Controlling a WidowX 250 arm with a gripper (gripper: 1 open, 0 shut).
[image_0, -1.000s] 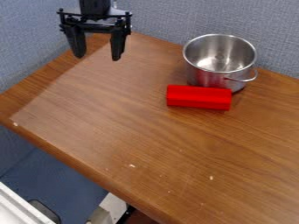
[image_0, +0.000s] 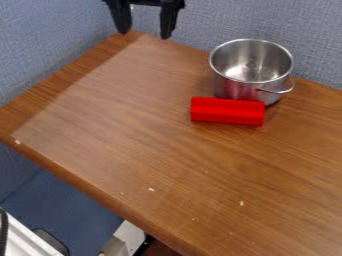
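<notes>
My black gripper (image_0: 144, 20) hangs at the top left of the view, above the back of the wooden table, cut off by the frame edge, its two fingers apart with nothing between them. A red rectangular block (image_0: 227, 112) lies on its side on the right half of the table. Just behind it a steel pot (image_0: 251, 65) with a wire handle stands upright, its inside looking empty.
The wooden table (image_0: 147, 160) is clear on its left and front. Grey-blue padded walls (image_0: 47, 45) border it at the left and back. A white object (image_0: 20, 238) sits low at the bottom left, off the table.
My gripper has risen from over the back left of the table toward the top edge of the view and shifted right. The pot and red block have not moved.
</notes>
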